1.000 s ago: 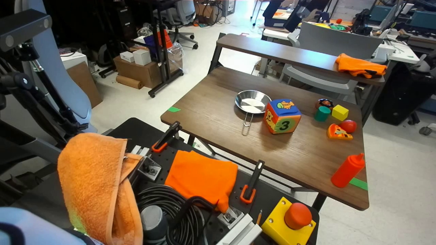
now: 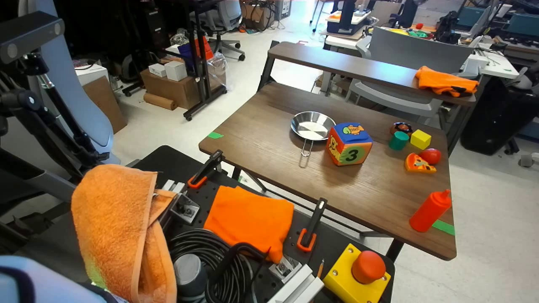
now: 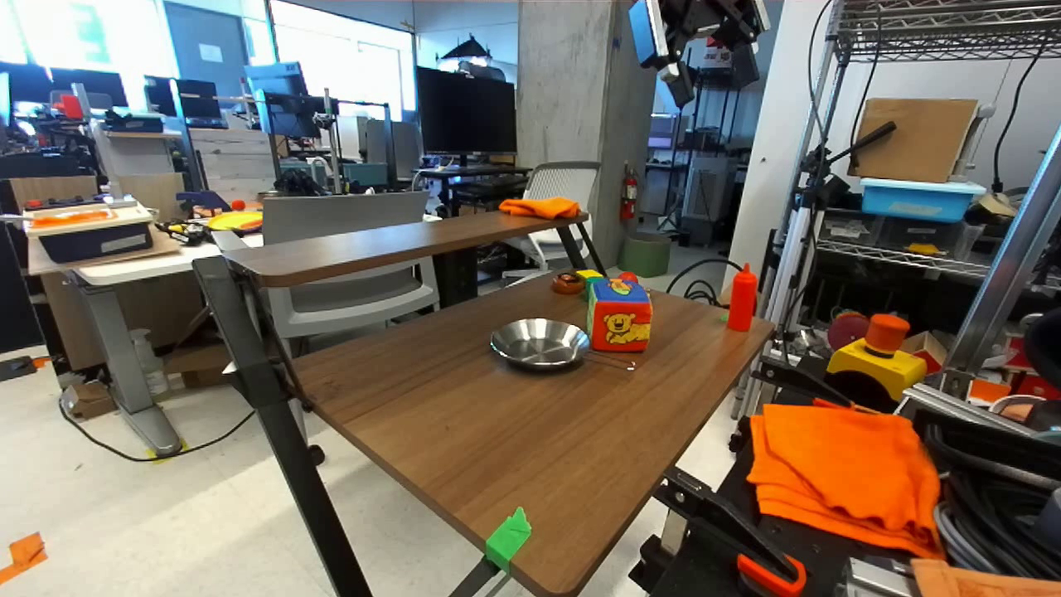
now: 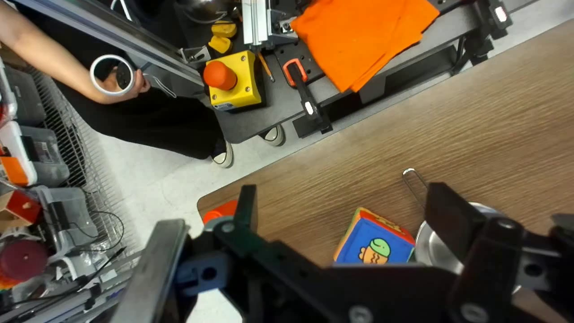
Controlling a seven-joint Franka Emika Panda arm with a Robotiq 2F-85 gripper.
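High over the table, my gripper (image 3: 713,78) hangs at the top of the second exterior view. In the wrist view its dark fingers (image 4: 247,207) stand wide apart; it is open and grips nothing. Below lies a soft picture cube (image 2: 349,144) with a blue top, close beside a metal pan (image 2: 312,124) whose wire handle points to the near edge. A red squeeze bottle (image 2: 430,211) stands at the right table corner, partly hidden by the gripper in the wrist view. A green cylinder (image 2: 398,141), yellow block (image 2: 420,139), red ball (image 2: 430,156) and toy pizza slice (image 2: 420,163) sit far right.
A raised shelf (image 2: 343,62) runs along the table's back, with an orange cloth (image 2: 444,81) on its right end. Clamps, another orange cloth (image 2: 250,219) and a red stop button (image 2: 368,267) occupy the near bench. The table's far left is clear. Someone's arm (image 4: 54,56) shows in the wrist view.
At the top of the first exterior view, the dark gripper parts have shifted upward, and less of them shows. The objects on the table have not moved.
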